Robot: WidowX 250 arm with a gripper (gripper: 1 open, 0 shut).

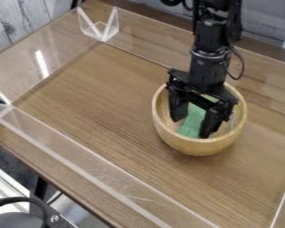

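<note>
My black gripper (195,110) is down inside a round tan bowl (178,142) on the wooden table (79,98), right of centre in the camera view. A green object (195,120) lies in the bowl between and beneath the fingers, one on the left, one lower right. The fingers look part open; whether they touch or hold the green object I cannot tell.
The table around the bowl is mostly clear. Clear plastic or tape pieces (97,25) show at the back left. A black cable or part (20,214) is at the bottom left corner, beyond the table's edge.
</note>
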